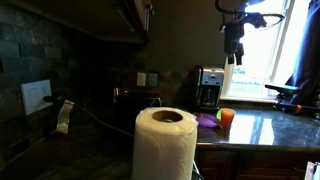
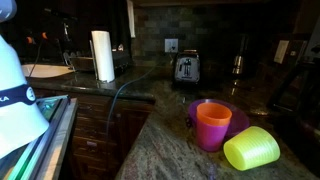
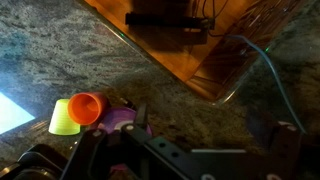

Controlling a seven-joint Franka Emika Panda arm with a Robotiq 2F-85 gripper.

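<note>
My gripper [image 1: 233, 60] hangs high above the counter in exterior view 1, pointing down. In the wrist view its dark fingers stand wide apart, with nothing held between them. An orange cup [image 2: 212, 127] sits at a purple bowl [image 2: 239, 121]; whether it stands inside or in front of the bowl I cannot tell. Beside it a yellow-green cup [image 2: 252, 148] lies tilted on its side. From above, the orange cup [image 3: 86, 108], the yellow-green cup [image 3: 63, 118] and part of the purple bowl [image 3: 118, 118] show at the lower left, partly hidden by the gripper.
A paper towel roll [image 1: 165, 145] stands large in the foreground of exterior view 1. A coffee maker [image 1: 208, 88] is behind the bowl, and a toaster [image 2: 187, 67] stands against the wall. A cable [image 2: 125, 90] crosses the counter edge. The counter [image 2: 160, 140] left of the cups is clear.
</note>
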